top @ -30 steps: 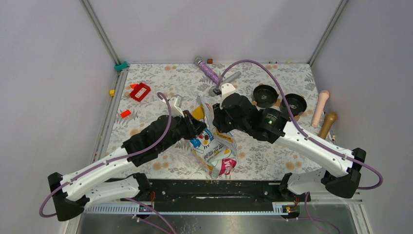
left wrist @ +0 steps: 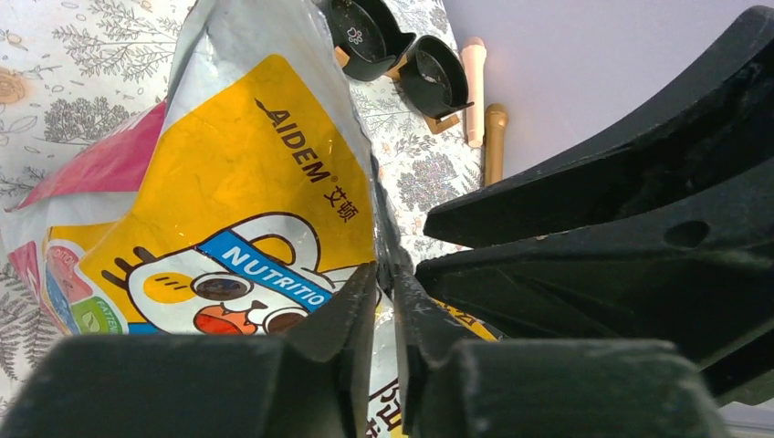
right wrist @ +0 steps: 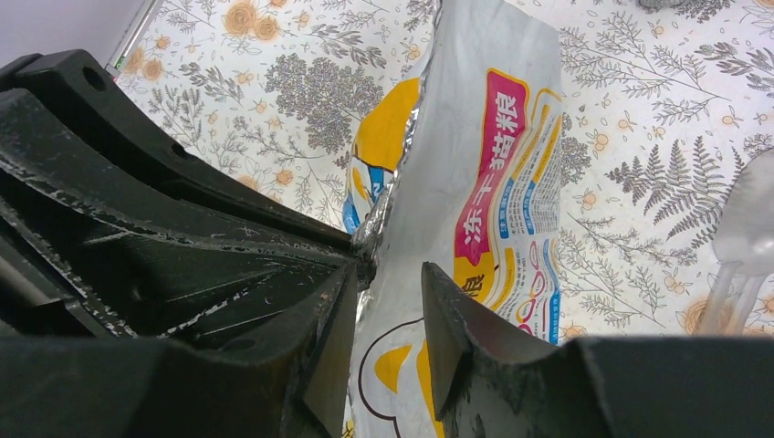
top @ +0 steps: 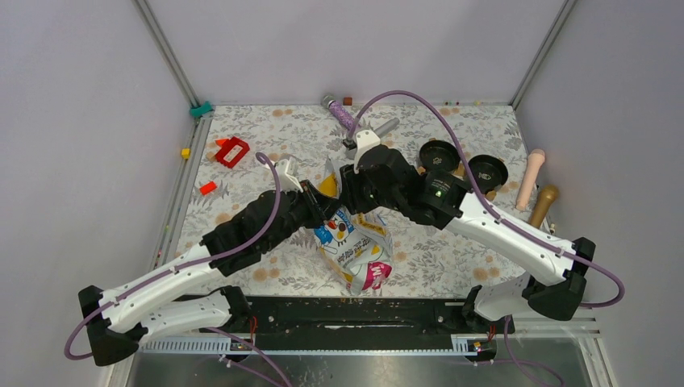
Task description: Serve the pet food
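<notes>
An upright pet food bag [top: 355, 250], yellow, white and pink with a cartoon face, stands at the table's middle front. At its silvery top edge, my left gripper has its fingers close together with the rim between them; whether they pinch it is unclear. My right gripper faces the same edge from the other side, its fingers apart and the bag's upper part showing between them. Two black bowls [top: 439, 156] [top: 488, 172] sit at the right. A grey spoon-like tool [right wrist: 750, 219] lies beside the bag.
Behind the bag lies a purple glittery tube [top: 343, 115]. A red box [top: 231, 151] and a small red block [top: 208, 188] are at the left. Pink [top: 529, 179] and tan [top: 543, 206] sticks line the right edge. The front left tabletop is clear.
My right gripper has moved left toward the bag's top. My left gripper drew back slightly. The bag has stayed in place.
</notes>
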